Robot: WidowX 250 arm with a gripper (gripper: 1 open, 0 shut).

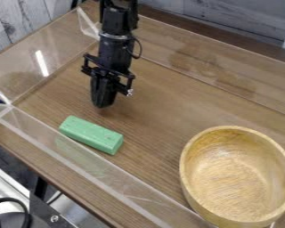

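Note:
A black robot arm reaches down from the top of the view, and its gripper (106, 89) hangs low over the left middle of the wooden table. Whether its fingers are apart is too dark and small to tell, and nothing distinct shows held in them. A green oblong block (92, 134) lies nearer the front, below and apart from the gripper. A large round yellow bowl (234, 209) sits at the front right.
Clear low panels (14, 125) border the table's left side, and black cables lie at the lower left corner. The middle and back right of the table are bare.

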